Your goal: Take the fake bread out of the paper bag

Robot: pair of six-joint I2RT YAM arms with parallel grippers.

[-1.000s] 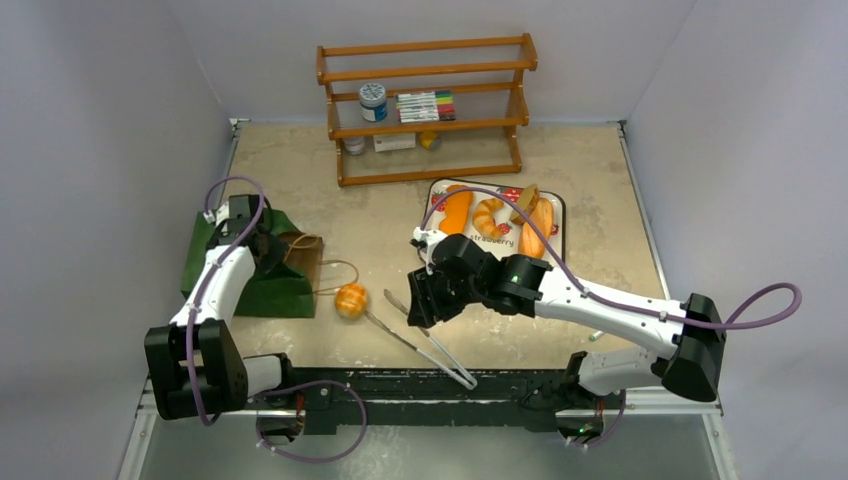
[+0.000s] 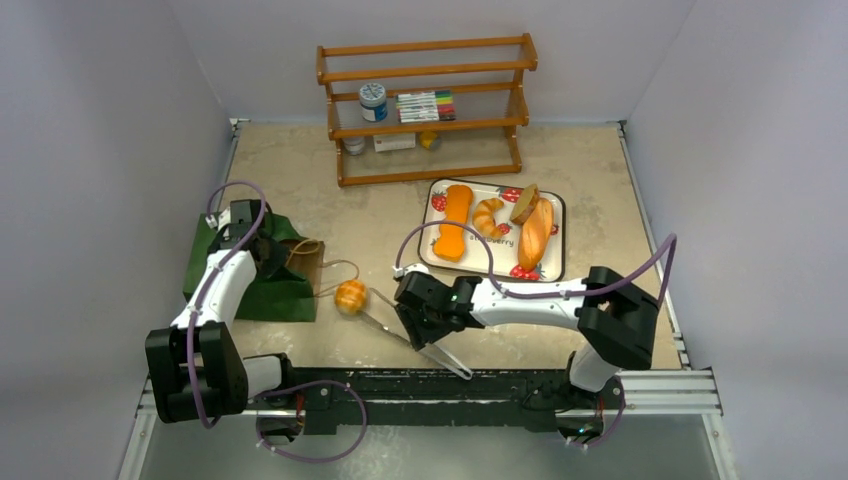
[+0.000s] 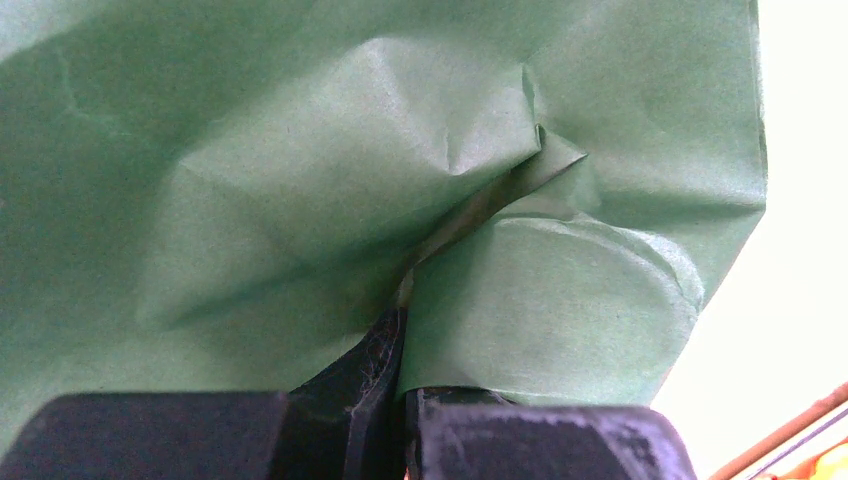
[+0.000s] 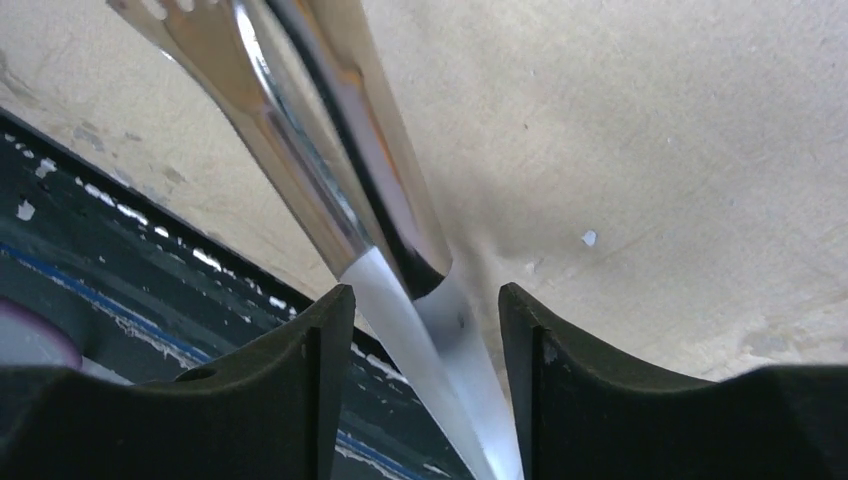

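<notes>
The green paper bag lies on its side at the left, its brown opening facing right. My left gripper is shut on a fold of the bag's paper. A round orange bun lies outside, just right of the bag's mouth. Metal tongs rest on the table, one arm's tip reaching the bun. Over the tongs' handle is my right gripper, its fingers apart on either side, with a gap showing on the right. Whether anything remains inside the bag cannot be seen.
A strawberry tray at the right holds a croissant, a long loaf and other bread. A wooden rack with jars and pens stands at the back. Bag handles loop close to the bun. Bare table lies between bag and rack.
My right arm has come down and a little left over the tongs. The tongs' arms moved slightly. The left arm, bag and bun have hardly moved.
</notes>
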